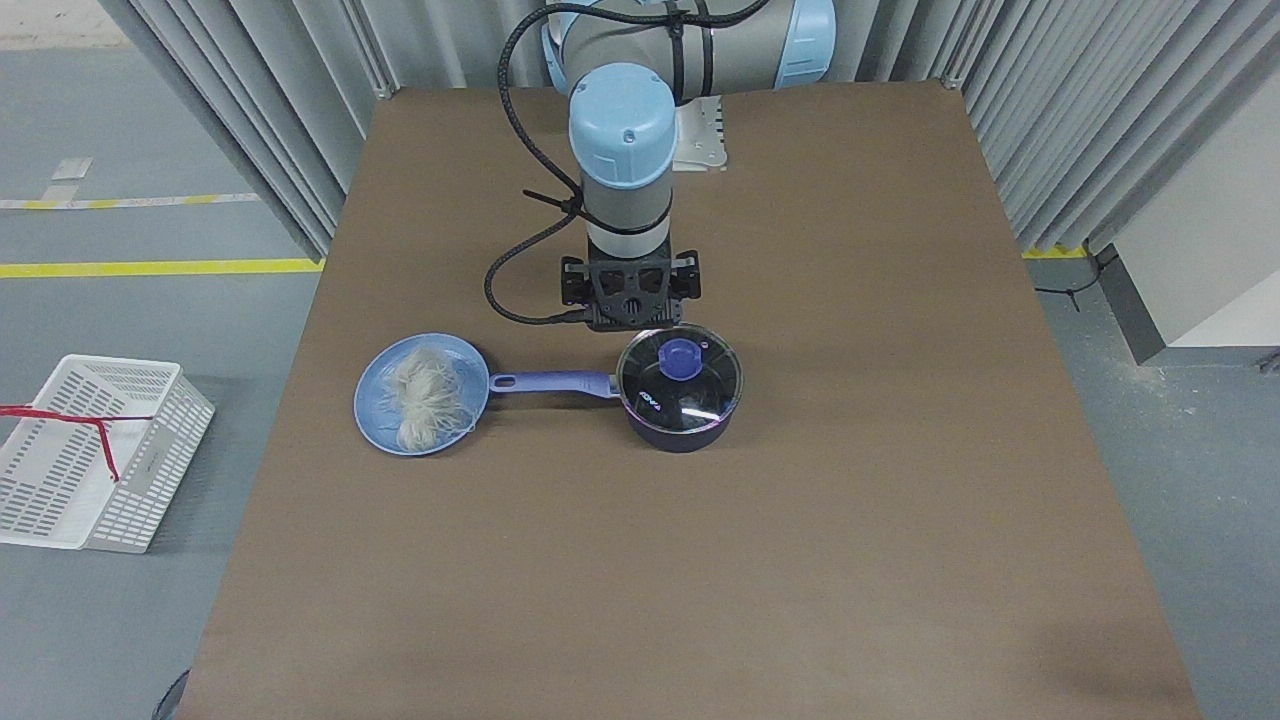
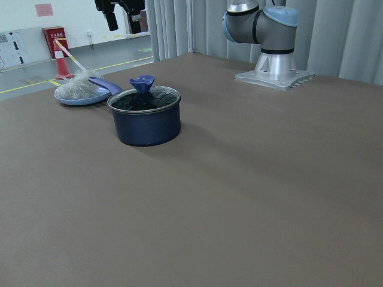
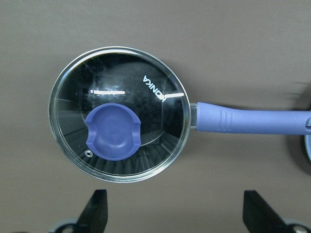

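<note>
A dark blue saucepan [image 2: 146, 128] with a glass lid and blue knob [image 1: 680, 358] [image 3: 112, 131] sits on the brown table, its blue handle [image 3: 248, 121] reaching toward a light blue plate [image 1: 372, 420] of pale noodles [image 1: 426, 396]. My gripper [image 1: 631, 294] is above and just behind the pan in the front view, and high above in the left view [image 2: 122, 23]. In the wrist view its fingers stand wide apart, empty, below the pan.
The table [image 1: 720, 564] is clear around the pan and plate. The robot base [image 2: 274, 79] stands at the back. A white basket [image 1: 144, 492] lies on the floor to the left, beyond the table edge.
</note>
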